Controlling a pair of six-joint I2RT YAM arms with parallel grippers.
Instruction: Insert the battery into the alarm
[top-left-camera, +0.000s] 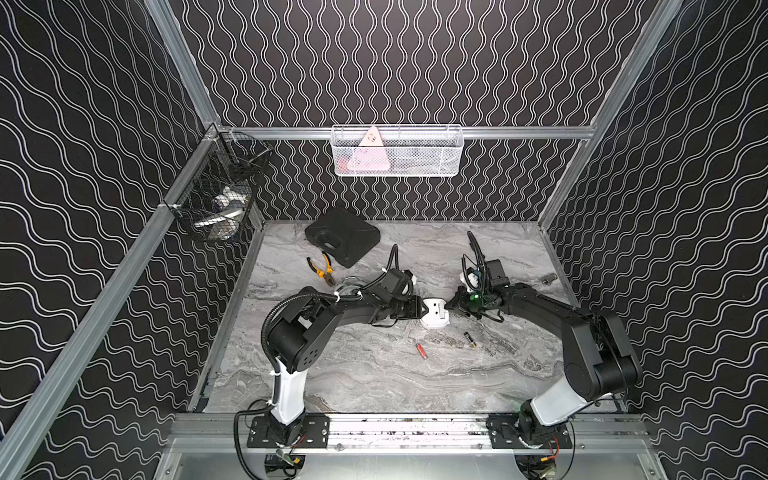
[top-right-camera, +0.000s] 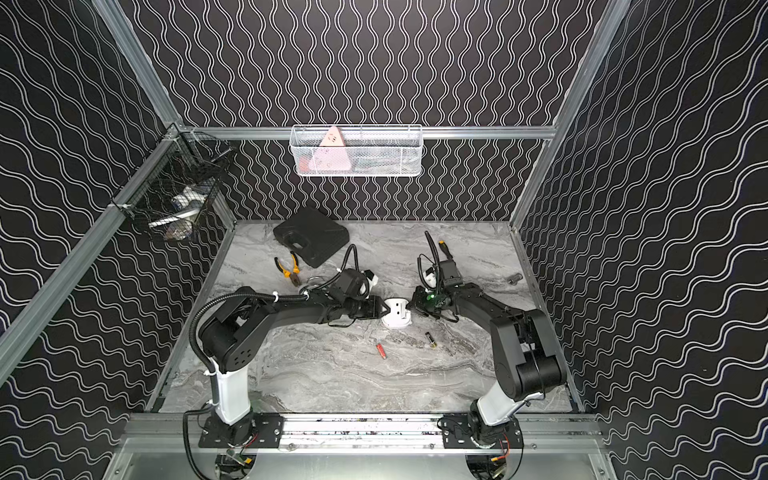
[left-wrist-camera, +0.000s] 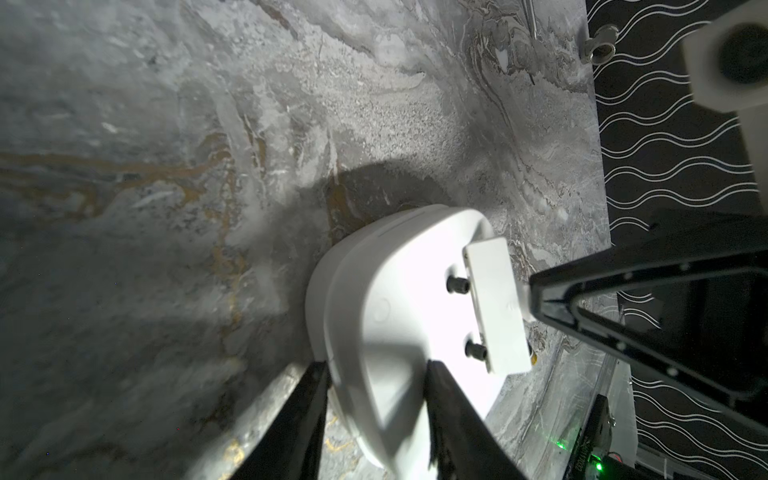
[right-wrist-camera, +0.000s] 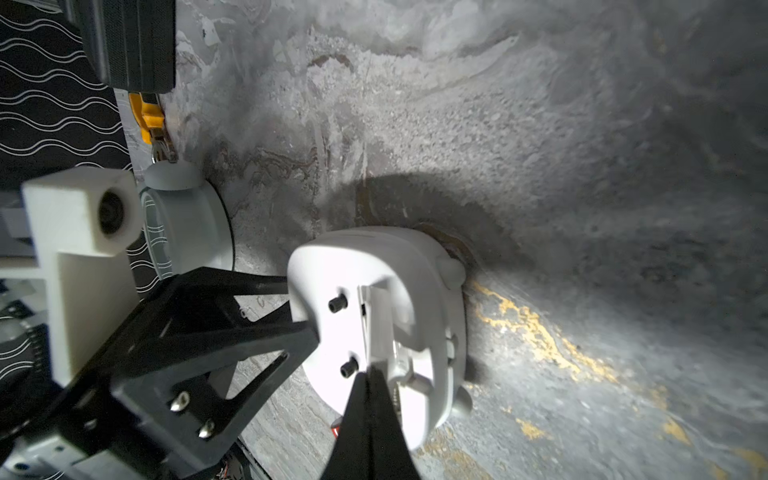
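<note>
The white alarm (top-left-camera: 436, 316) sits on the table between my two grippers. My left gripper is shut on the alarm's rim, one finger on either side of the wall. In the right wrist view, a small white cover (right-wrist-camera: 378, 324) stands raised from the alarm's face, with part of a recess showing beside it. My right gripper is shut at this cover's edge, and nothing shows between its fingers. A red battery (top-left-camera: 421, 350) and a black battery (top-left-camera: 469, 339) lie on the table in front of the alarm.
Orange-handled pliers (top-left-camera: 321, 269) and a black case (top-left-camera: 342, 237) lie at the back left. A small metal piece (top-left-camera: 549, 278) rests near the right wall. Bare table stretches along the front.
</note>
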